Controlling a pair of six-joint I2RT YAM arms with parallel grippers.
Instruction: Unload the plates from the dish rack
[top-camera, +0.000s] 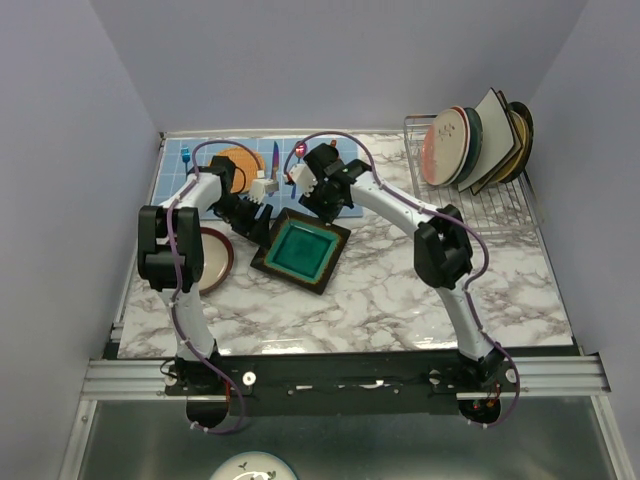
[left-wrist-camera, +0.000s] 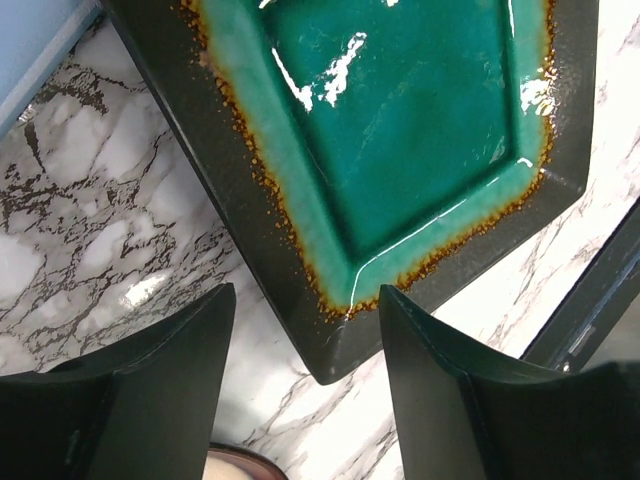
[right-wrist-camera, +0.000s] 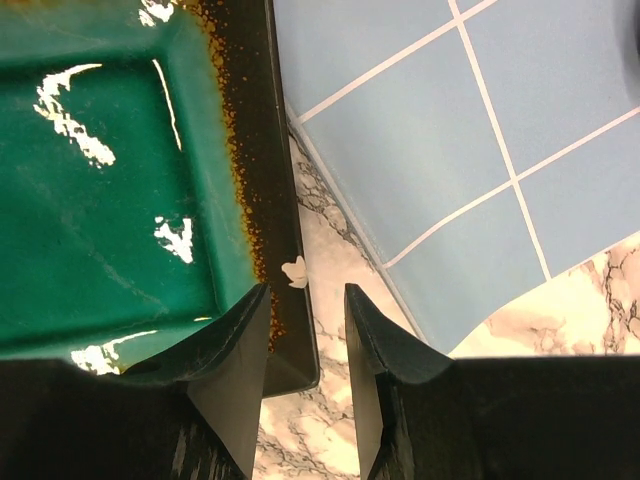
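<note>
A square green plate with a dark rim (top-camera: 303, 252) lies flat on the marble counter in the middle. My left gripper (top-camera: 266, 228) hovers at its left side; in the left wrist view its parted fingers (left-wrist-camera: 190, 340) stand over the plate's near corner, with nothing gripped. Over the far right edge is my right gripper (top-camera: 330, 218). Its fingers (right-wrist-camera: 240, 350) are apart in the right wrist view, one over the dark rim and one beyond it. Other plates (top-camera: 445, 146) stand upright in the wire dish rack (top-camera: 490, 212) at the back right.
A blue tiled mat (top-camera: 345, 212) with a round wooden board (top-camera: 240, 165), a knife (top-camera: 275, 155) and a spoon (top-camera: 299, 150) lies behind. A brown-rimmed round plate (top-camera: 215, 260) rests at left. The counter's right front is clear.
</note>
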